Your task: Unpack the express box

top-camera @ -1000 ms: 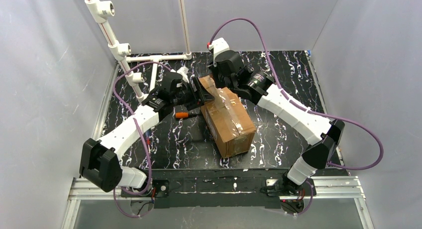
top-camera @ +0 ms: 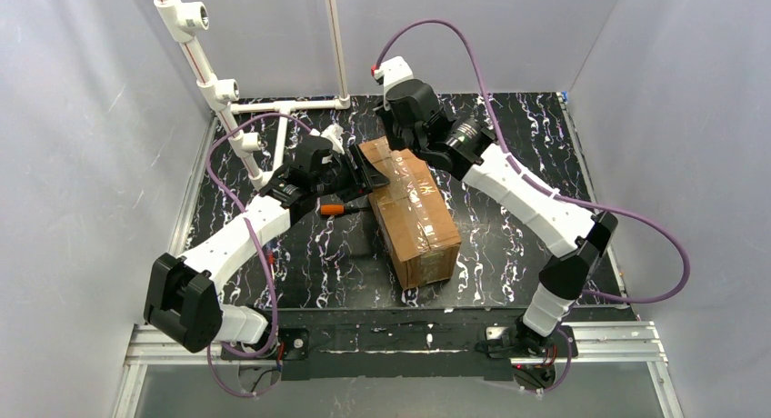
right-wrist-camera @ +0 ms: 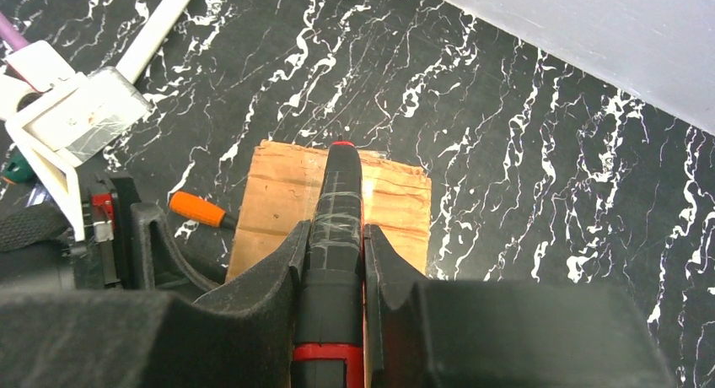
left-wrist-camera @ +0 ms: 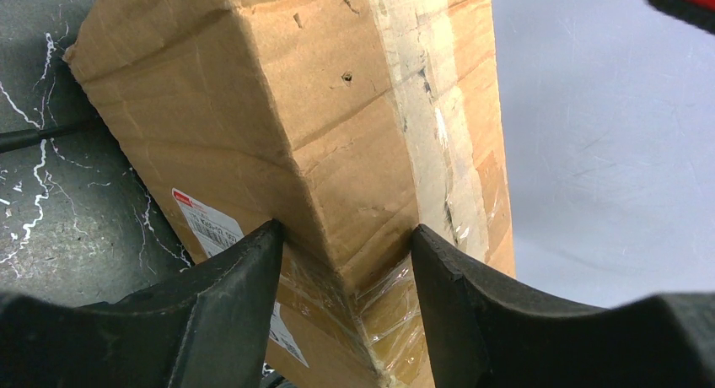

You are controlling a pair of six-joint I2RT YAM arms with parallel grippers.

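Note:
The taped cardboard box lies at the middle of the marble table, a white label on one side. My left gripper is at the box's rear end, fingers part open, pressed around a crumpled corner edge. My right gripper is raised above the box's far end, shut on a black cutter tool with red bands, pointing over the box in the right wrist view.
An orange-handled screwdriver lies left of the box, partly hidden by it. A white pipe frame stands at the back left. The table's right side is clear.
The box has shifted slightly left at its near end since a second ago. My right gripper has risen, moving slightly up and left in the top view; the left has barely moved.

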